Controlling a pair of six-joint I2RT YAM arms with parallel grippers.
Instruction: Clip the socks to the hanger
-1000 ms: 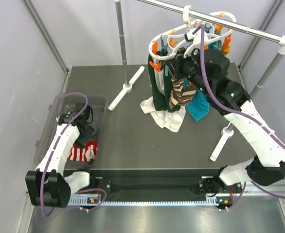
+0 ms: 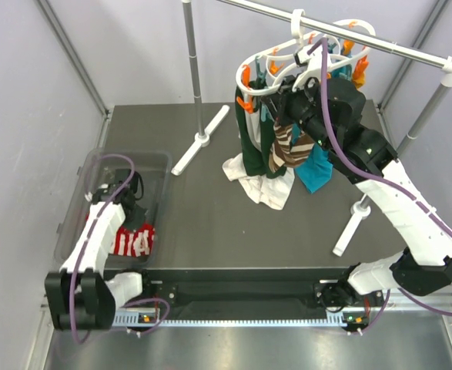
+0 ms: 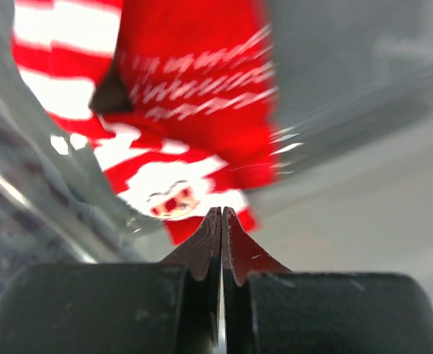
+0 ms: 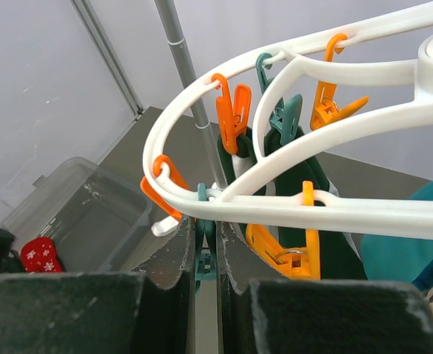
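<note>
Red-and-white socks (image 2: 133, 240) lie in a clear plastic bin at the lower left; the left wrist view shows red fabric (image 3: 201, 88) and a striped part with a Santa face. My left gripper is above them, shut, nothing visible between its fingers. My right gripper is at the white clip hanger (image 4: 290, 214), shut on a teal clip (image 4: 204, 228). Orange and teal clips ring the hanger, with dark green, brown striped, white and teal fabrics (image 2: 314, 173) hanging below.
The bin (image 2: 160, 166) fills the left of the floor. A metal rack bar (image 2: 395, 48) carries the hanger, on posts with white feet (image 2: 191, 154). The middle floor is clear.
The left arm has shifted slightly within the bin over the last second. The right arm and hanger look unchanged.
</note>
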